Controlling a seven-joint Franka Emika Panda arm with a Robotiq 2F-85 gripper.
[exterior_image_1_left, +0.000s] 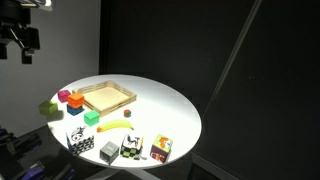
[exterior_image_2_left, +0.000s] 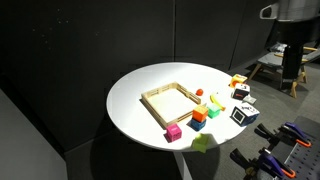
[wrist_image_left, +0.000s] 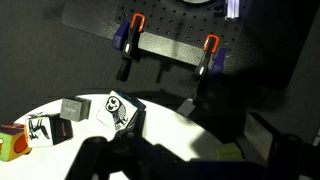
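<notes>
My gripper is open, its dark fingers wide apart at the lower part of the wrist view, with nothing held between them. It hangs well above the table's near edge, at the upper left in exterior view 1. On the white table stand an orange block (exterior_image_1_left: 76, 100) on top of a blue block (exterior_image_1_left: 75, 109), a green block (exterior_image_1_left: 92, 118), a pink block (exterior_image_2_left: 174, 132) and a yellow-green block (exterior_image_1_left: 47, 107). A yellow banana (exterior_image_1_left: 115, 125) lies near the middle. A shallow wooden tray (exterior_image_2_left: 147, 104) sits farther back.
Along one edge stand a black-and-white patterned box (exterior_image_1_left: 80, 139), a grey cube (exterior_image_1_left: 109, 152), a black-and-white picture cube (exterior_image_1_left: 132, 147) and a colourful cube (exterior_image_1_left: 161, 148). A small reddish-brown round thing (exterior_image_1_left: 127, 113) lies beside the tray. The table's far side (exterior_image_1_left: 165, 105) is bare.
</notes>
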